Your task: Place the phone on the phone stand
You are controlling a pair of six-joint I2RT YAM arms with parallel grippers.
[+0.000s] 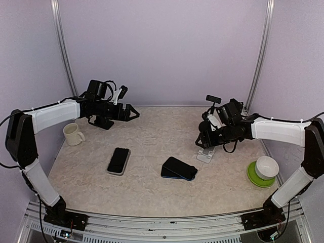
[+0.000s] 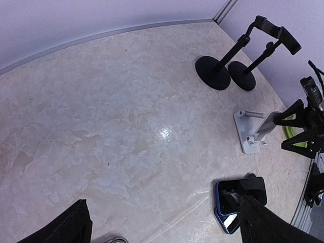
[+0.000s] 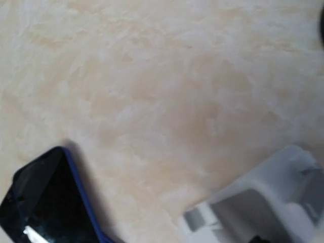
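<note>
A silver phone stand stands right of centre; my right gripper is over it, fingers apart in the left wrist view, where the stand shows upright beside them. Two dark phones lie overlapped at centre, also seen in the right wrist view, one blue-edged beside the stand. A third phone lies at left. My left gripper hangs open and empty above the back left.
A white mug sits at far left. A white bowl on a green plate is at front right. Two black round-based holders stand at back right. The middle back is clear.
</note>
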